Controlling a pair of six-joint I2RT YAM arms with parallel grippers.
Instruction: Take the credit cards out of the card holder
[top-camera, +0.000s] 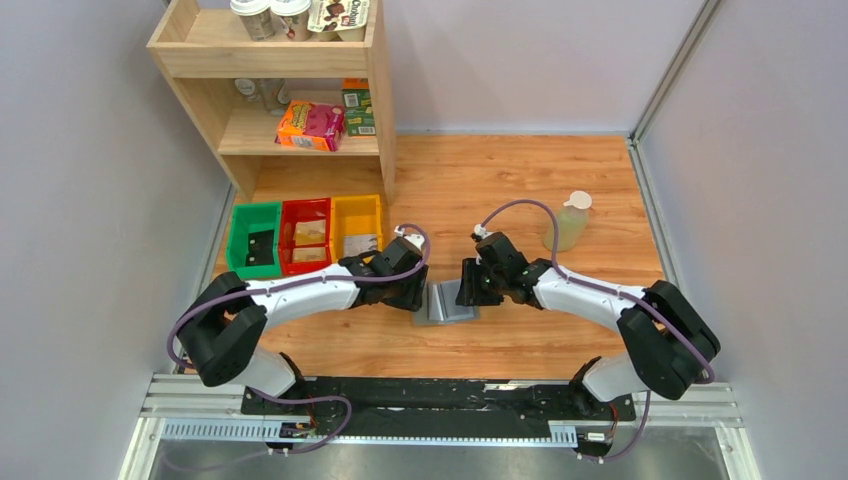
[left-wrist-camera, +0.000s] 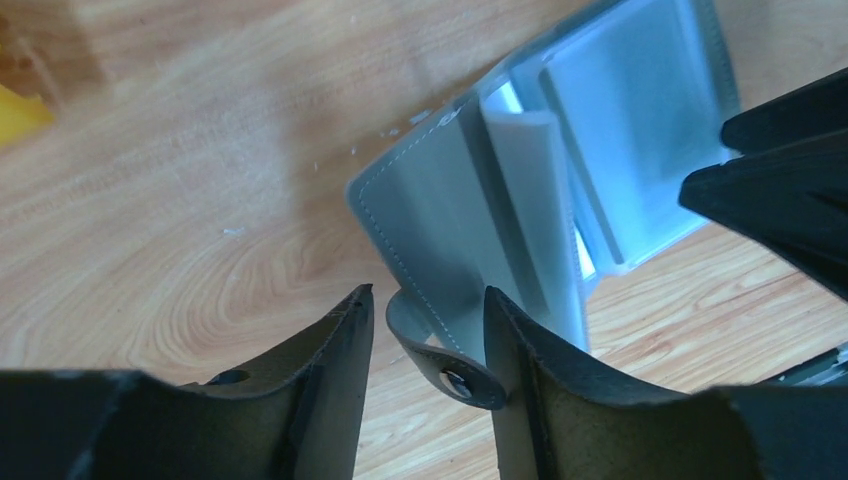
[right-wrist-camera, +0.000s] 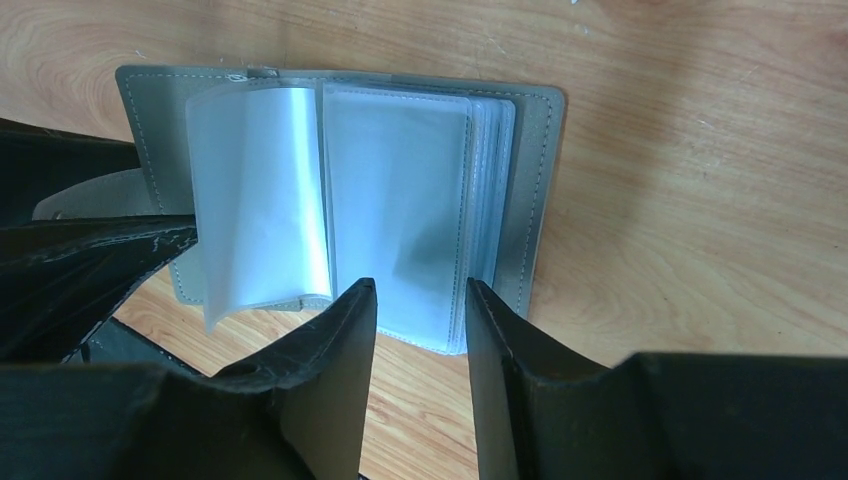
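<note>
The grey card holder (top-camera: 433, 318) lies spread on the table with its clear sleeves (right-wrist-camera: 400, 200) fanned up. No card stands out clearly inside the sleeves. In the left wrist view, my left gripper is partly open at the holder's left cover (left-wrist-camera: 430, 190). Its curled strap with a snap button (left-wrist-camera: 455, 383) shows between the fingers. From the other side my right gripper reaches over the sleeve stack. The stack's near corner shows between its fingertips, which stand apart; whether they press on it is hard to see.
Green (top-camera: 237, 240), red (top-camera: 290, 212) and yellow (top-camera: 350, 205) bins stand behind the left arm. A wooden shelf (top-camera: 270, 62) rises at the back left. A bottle (top-camera: 570, 228) stands at the back right. Bare table lies in front of the holder.
</note>
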